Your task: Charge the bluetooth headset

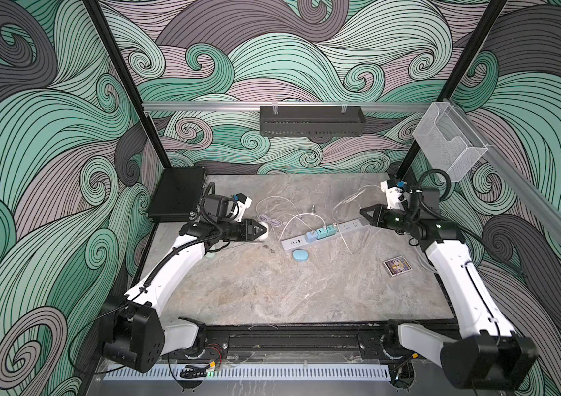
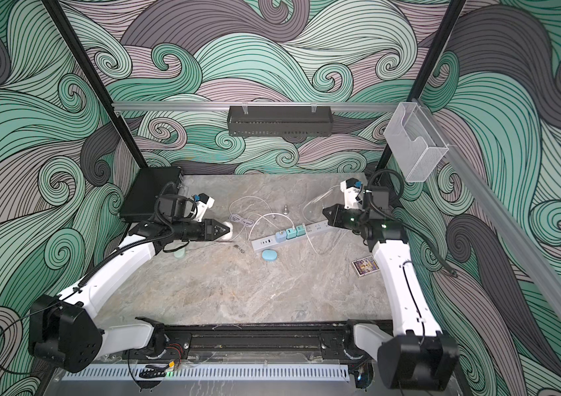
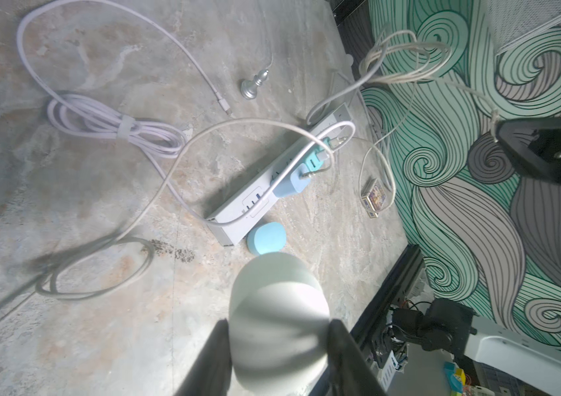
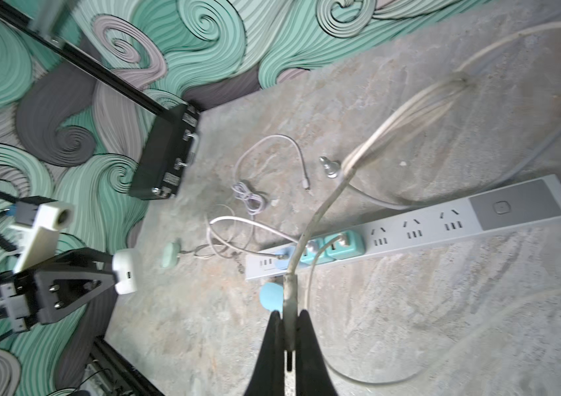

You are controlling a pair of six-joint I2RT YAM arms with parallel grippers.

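My left gripper is shut on a smooth, rounded white case [image 3: 280, 310], held above the left-middle of the table. In the right wrist view, my right gripper has its fingers closed round the end of a thin white cable [image 4: 320, 211]. A dark tip shows between the fingers; the plug's shape cannot be made out. That gripper hangs over the right end of the white power strip [image 4: 419, 224]. Light blue and teal plugs [image 4: 344, 244] sit in the strip, with white cables running from them.
A light blue rounded case [image 3: 267, 237] lies in front of the strip's left end. Behind it are a tied white cable [image 3: 118, 125] and a small metal piece [image 3: 252, 85]. A patterned card [image 1: 397, 266] lies at the right. The front of the table is clear.
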